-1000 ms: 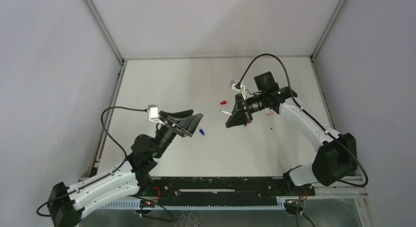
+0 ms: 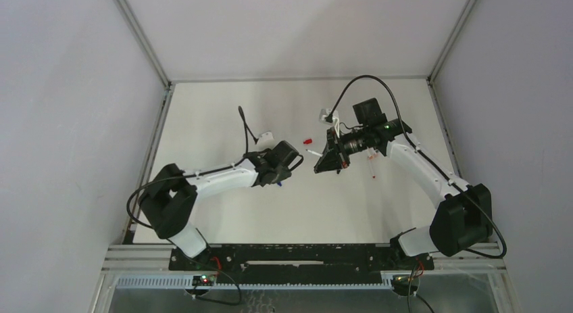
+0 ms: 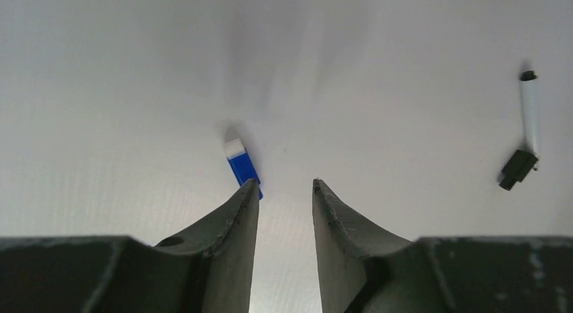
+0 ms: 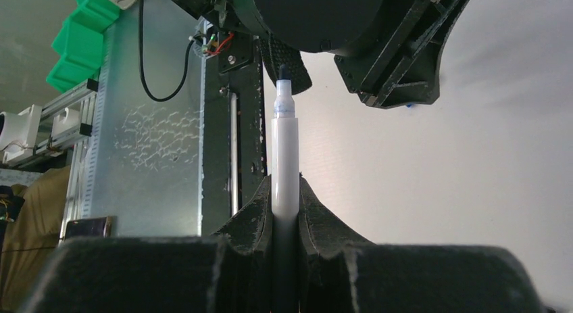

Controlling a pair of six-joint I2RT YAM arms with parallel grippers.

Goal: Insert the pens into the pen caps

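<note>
A blue cap (image 3: 243, 165) with a white end lies on the table, just beyond the fingers of my left gripper, which points down part open with nothing between them. My right gripper is shut on a white pen (image 4: 284, 144), tip outward and dark, held above the table. In the top view the left gripper hides most of the blue cap (image 2: 280, 184). A red cap (image 2: 307, 141) lies behind the pen.
At the left wrist view's right lie a white pen (image 3: 529, 110) and a black piece (image 3: 519, 166). Red-tipped items (image 2: 372, 165) lie under the right arm. The table (image 2: 203, 110) is clear at back left.
My left arm has swung down and toward the back and turned, bringing its gripper down-facing over the blue cap. The right arm has barely moved, still holding the pen.
</note>
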